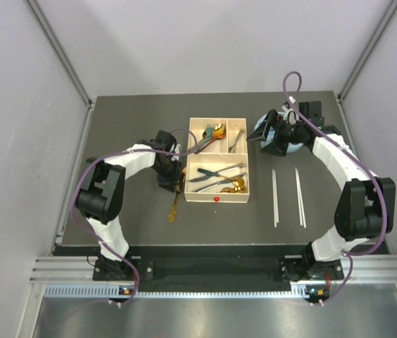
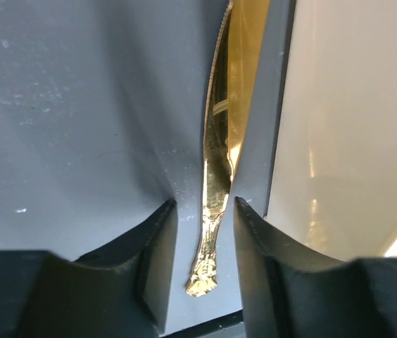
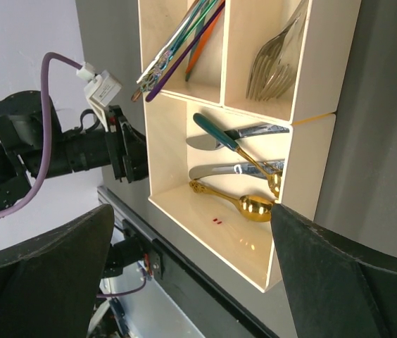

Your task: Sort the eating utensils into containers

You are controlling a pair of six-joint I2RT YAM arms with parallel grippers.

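Note:
A gold knife (image 2: 217, 183) lies on the grey table beside the cream organizer (image 1: 217, 197), just left of it. My left gripper (image 1: 174, 184) is over it; in the left wrist view its fingers stand partly apart, the knife's handle visible between and beyond them. Whether they touch it is unclear. My right gripper (image 1: 262, 132) is open above the right side. The organizer holds knives (image 3: 232, 169) and gold spoons (image 3: 255, 208) in the large compartment, forks (image 3: 276, 67) and coloured utensils (image 3: 177, 53) in the back ones.
Two pairs of white chopsticks (image 1: 275, 197) lie right of the organizer. A pale blue bowl (image 1: 293, 144) sits at the back right, partly under the right arm. The table left of the left arm is clear.

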